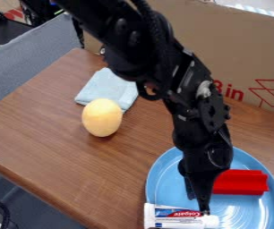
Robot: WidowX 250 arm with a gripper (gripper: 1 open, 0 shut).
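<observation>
My black gripper [201, 193] hangs low over the blue plate [166, 179], shut, its tips just left of the red block and above the Colgate toothpaste [175, 216]. Nothing shows between its fingers. The red object lies on the plate, partly behind the gripper. The toothpaste lies at the plate's front edge.
A yellow oval object [101, 117] and a folded light-blue cloth [101, 85] lie on the wooden table [50, 134]. A cardboard box [241, 54] stands along the back. The table's left half is mostly clear.
</observation>
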